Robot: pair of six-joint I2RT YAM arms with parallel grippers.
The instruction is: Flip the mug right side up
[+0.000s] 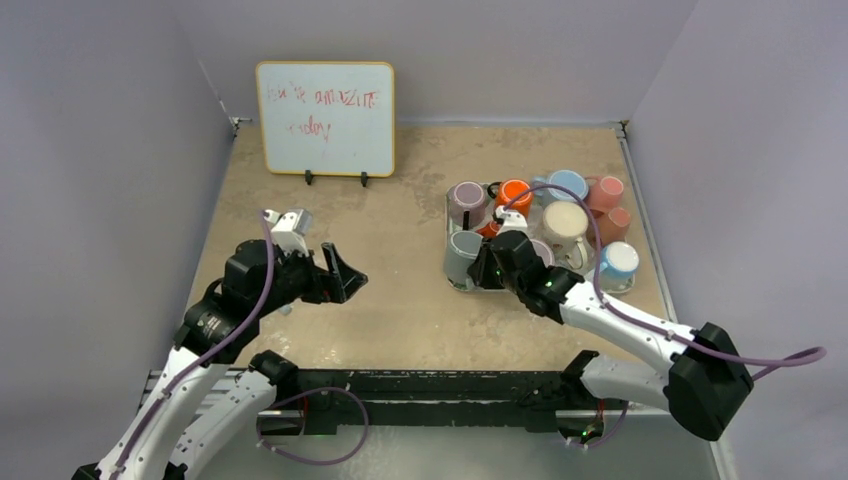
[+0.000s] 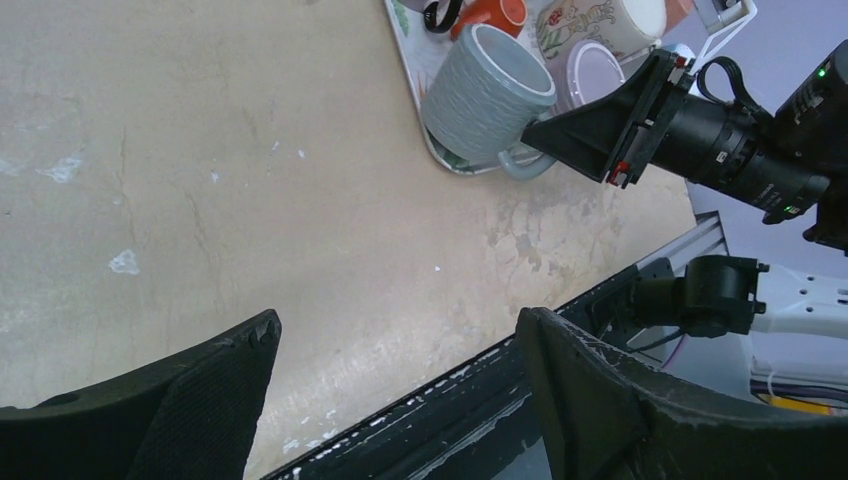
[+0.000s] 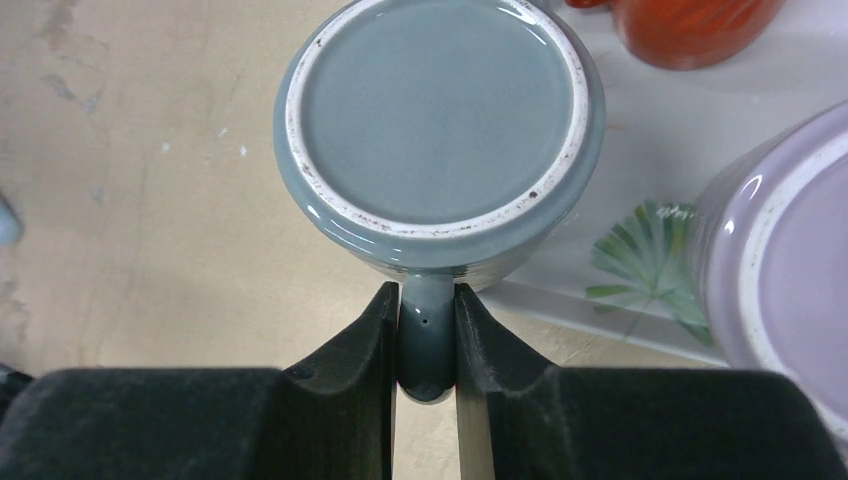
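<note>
The blue-grey mug (image 3: 440,110) is upside down, its flat base with a pale ring facing up in the right wrist view. Its handle (image 3: 427,335) sits between the fingers of my right gripper, which touch it on both sides; the gripper is shut on it. In the left wrist view the mug (image 2: 480,105) leans a little at the near left corner of the tray (image 2: 410,75). Over the bare table on the left, my left gripper stands open, nothing between its widely parted fingers.
Several other mugs crowd the tray: an orange one (image 1: 514,192), a lilac one (image 1: 467,197) and a cream one (image 1: 564,222) among them. A whiteboard (image 1: 326,117) stands at the back left. The table's middle (image 1: 400,250) is clear.
</note>
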